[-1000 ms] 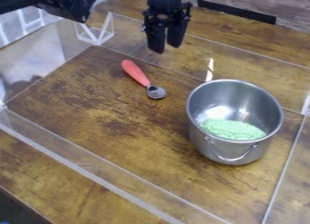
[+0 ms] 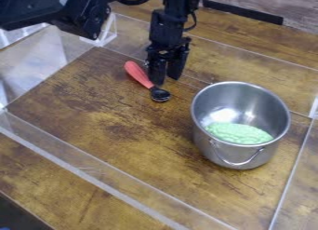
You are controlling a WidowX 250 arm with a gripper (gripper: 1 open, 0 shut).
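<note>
The black gripper (image 2: 166, 68) hangs from the top centre, lowered over a spoon with a red handle (image 2: 139, 74) and a metal head at its right end, lying on the wooden surface left of the pot. The fingers are at or just over the spoon's neck; whether they touch it, and how far apart they are, is hard to see. A metal pot (image 2: 241, 111) stands at the right, holding a pale green oval item (image 2: 239, 134).
Clear plastic walls border the wooden work surface (image 2: 99, 150). The front and left of the surface are bare. The dark arm enters from the upper left.
The gripper has come steadily down and toward the viewer, from behind the spoon to right at it. The spoon and pot appear unmoved.
</note>
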